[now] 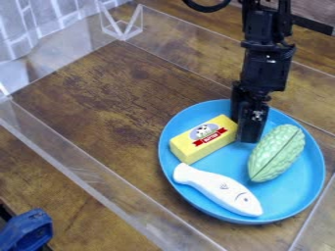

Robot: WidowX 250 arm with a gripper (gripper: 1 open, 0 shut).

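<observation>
The black gripper (249,118) reaches down from the top over the back of a blue plate (301,196), its fingertips low beside a yellow box (203,139) with a red label, with nothing visible held between them. On the same plate a pale green, leaf-veined oval object (275,153) lies at the right and a white fish-shaped object (217,188) at the front.
The wooden surface (98,103) left of the plate is bare inside a tray with pale walls. A blue object (23,231) lies at the bottom left corner, and a white clip-like piece (121,27) sits at the upper edge.
</observation>
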